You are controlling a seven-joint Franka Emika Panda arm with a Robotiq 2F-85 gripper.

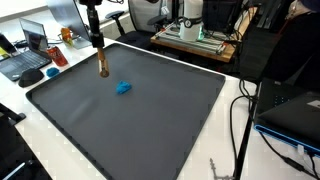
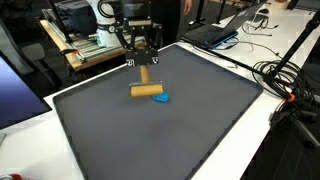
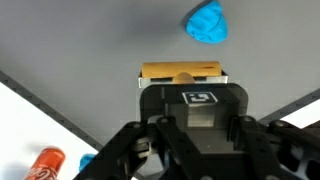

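Note:
A wooden T-shaped tool, an upright handle with a tan cylinder across its lower end, hangs from my gripper. The fingers are shut on its handle. In the wrist view the tan cylinder lies crosswise just beyond the gripper. It appears above the dark board in exterior view 1; its exact height is hard to tell. A soft blue lump rests on the board close by, and the wrist view has the same lump at the upper right, apart from the tool.
Past the board's far left edge are a laptop, a red can and a small blue item. A wooden-topped stand is behind the board. Cables run along the right side. Most of the board is bare.

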